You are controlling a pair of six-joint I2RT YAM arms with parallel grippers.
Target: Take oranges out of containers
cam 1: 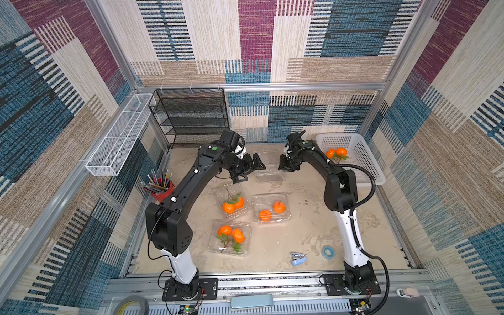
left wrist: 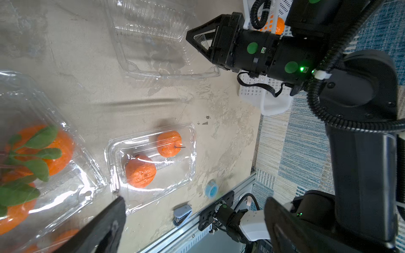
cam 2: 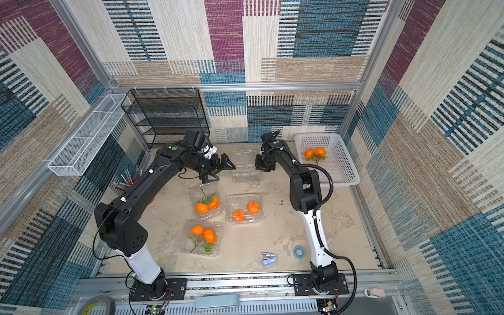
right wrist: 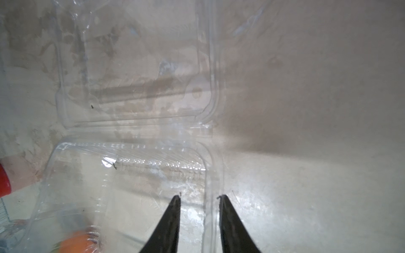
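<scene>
Three clear containers hold oranges: the left one (cam 1: 219,202) with two oranges and leaves, the middle one (cam 1: 270,197) with two, the front one (cam 1: 215,241) with oranges and leaves. An empty clear container (cam 1: 270,178) lies at the back, its lid-like half behind it. My left gripper (cam 1: 252,170) stands open above the back-left of the table, holding nothing. My right gripper hangs over the empty container's rim, its fingers partly apart with nothing seen between them.
A white basket (cam 1: 367,162) with oranges is at the back right. A red pen cup (cam 1: 161,194), a blue stapler (cam 1: 298,260) and a tape roll (cam 1: 328,252) lie around the edges. The centre-right table is clear.
</scene>
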